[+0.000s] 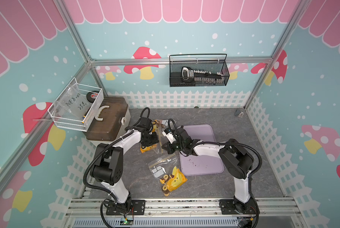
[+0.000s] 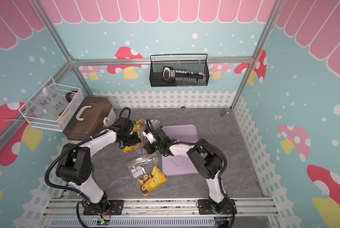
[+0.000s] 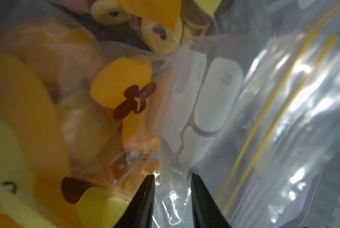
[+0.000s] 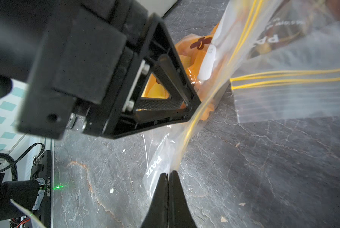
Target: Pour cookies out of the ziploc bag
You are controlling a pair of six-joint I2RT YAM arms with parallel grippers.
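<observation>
In the left wrist view, the clear ziploc bag with yellow seal lines point(image 3: 276, 102) and white label patches fills much of the frame, an orange pouch showing through it. My left gripper is open over its film, fingertips apart; whether film lies between them is unclear. My right gripper is shut at the end of the bag's seal edge point(image 4: 192, 125), which runs down to its fingertips. In the top left view both grippers stand close together, and the bag's orange part point(image 1: 145, 149) peeks out beneath the left one.
A lilac tray point(image 1: 206, 167) with a few dark crumbs lies under the right forearm. Another ziploc bag point(image 1: 163, 161) with an orange pouch and round cookies is in front; one more bag point(image 1: 167, 122) lies behind. A brown-lidded box point(image 1: 107, 121) stands at the left.
</observation>
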